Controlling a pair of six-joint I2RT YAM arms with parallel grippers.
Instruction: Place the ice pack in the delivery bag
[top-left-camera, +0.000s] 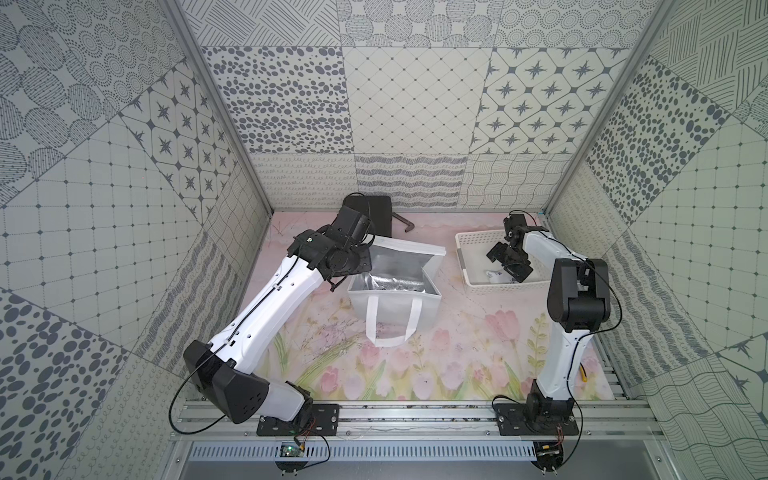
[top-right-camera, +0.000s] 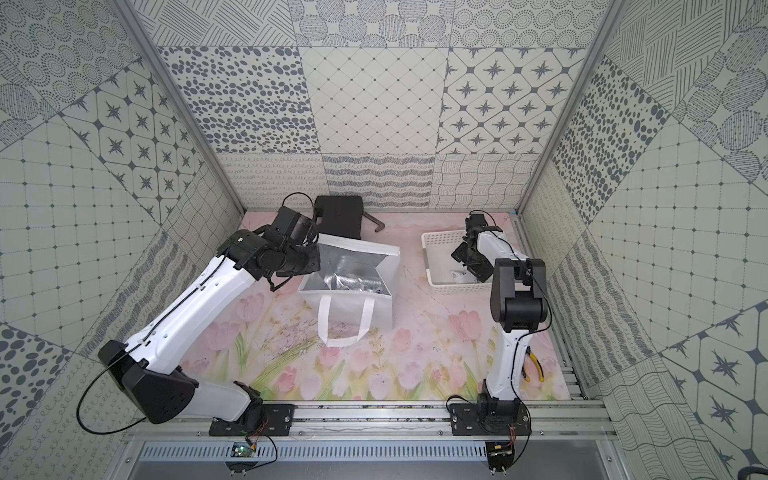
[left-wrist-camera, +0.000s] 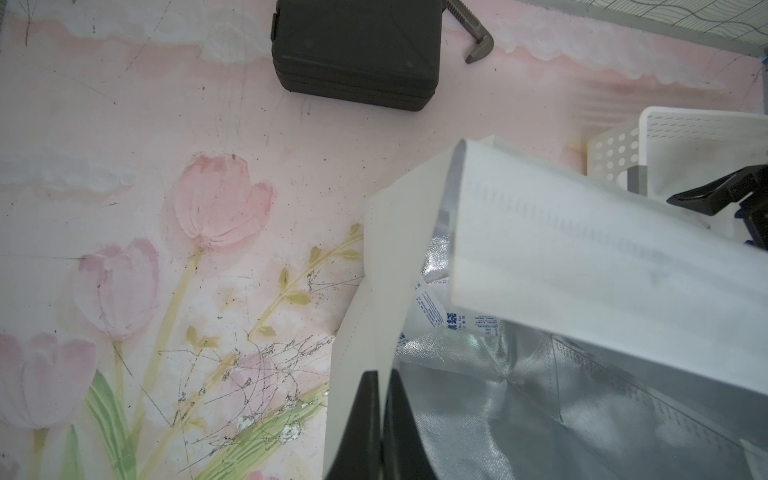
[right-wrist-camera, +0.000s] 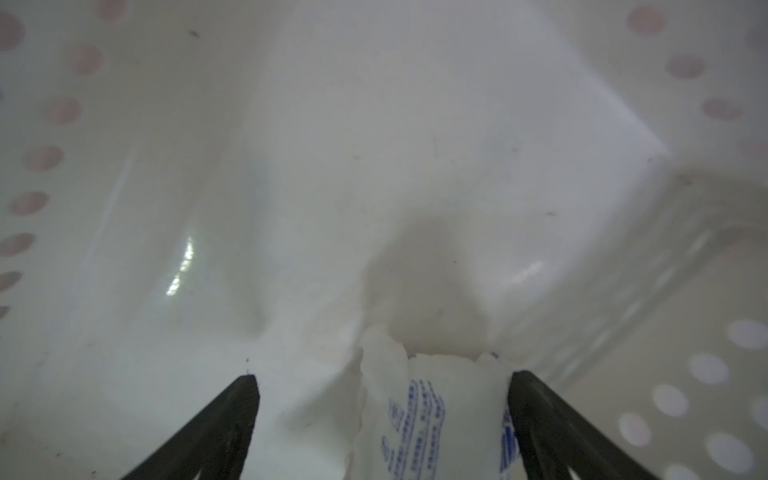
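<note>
The white delivery bag with silver lining stands open mid-table. My left gripper is shut on the thin edge of its left wall. Inside the bag lie printed white packs. In the right wrist view, an ice pack with blue print sits in the white basket, between the parted fingertips of my open right gripper, low over the basket floor; whether a finger touches the pack I cannot tell.
The white perforated basket stands right of the bag. A black case and a grey bent tool lie at the back. The front of the table is clear except for a black-and-orange hand tool at the right.
</note>
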